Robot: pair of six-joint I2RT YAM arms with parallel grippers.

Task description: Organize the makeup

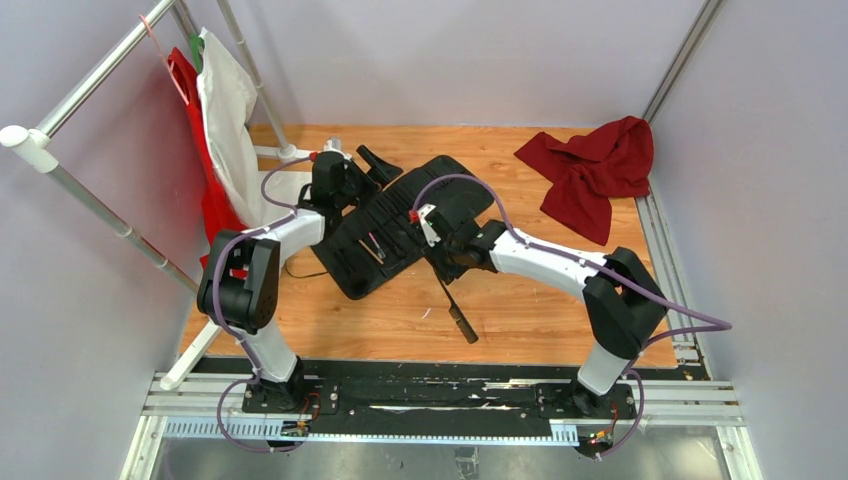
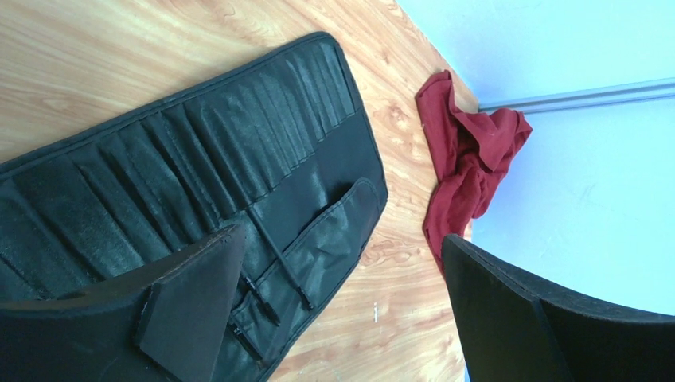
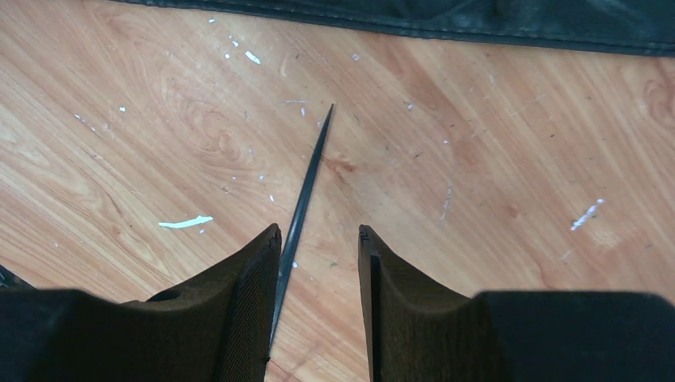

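Note:
The black makeup roll (image 1: 357,257) lies unrolled at a slant across the table. Slim dark tools (image 2: 278,256) stick out of its slots in the left wrist view. Two thin sticks, one pinkish (image 1: 376,243), rest on its lower left part. A black comb (image 1: 463,322) with a long pointed tail lies on bare wood in front of the roll. My left gripper is open over the roll, its fingers wide apart and empty. Above the comb's tail (image 3: 304,195), my right gripper stands open; the tail passes beneath its left finger.
A crumpled dark red cloth (image 1: 595,175) lies at the back right. A white rack (image 1: 100,75) with hanging red and white clothes (image 1: 225,110) takes up the left side. Bare wood (image 1: 560,320) is free at the front right.

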